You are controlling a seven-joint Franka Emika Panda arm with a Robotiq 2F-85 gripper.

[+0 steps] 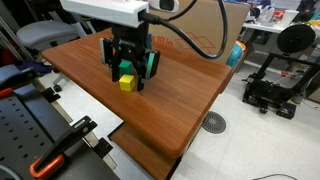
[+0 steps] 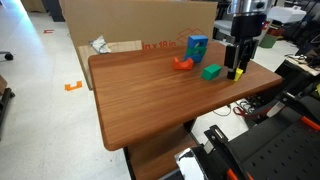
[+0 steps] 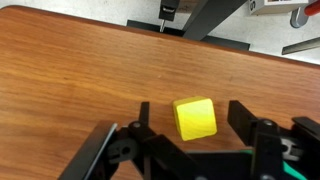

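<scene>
A yellow cube (image 3: 196,119) rests on the brown wooden table (image 3: 70,70). My gripper is open around it, with a dark fingertip on each side and wood showing in both gaps. In exterior view 1 the cube (image 1: 127,83) sits low at the fingers, in front of a green block (image 1: 133,67). From exterior view 2, the cube (image 2: 239,83) is partly covered by the gripper (image 2: 234,74), and the green block (image 2: 211,72) lies to its left. Only a corner of the green block (image 3: 292,158) shows in the wrist view, beyond one finger.
Behind the green block stand a red object (image 2: 183,64) and a blue block (image 2: 197,46). A cardboard box (image 2: 145,32) lines the table's far side. The table's left half (image 2: 130,90) is clear in exterior view 2.
</scene>
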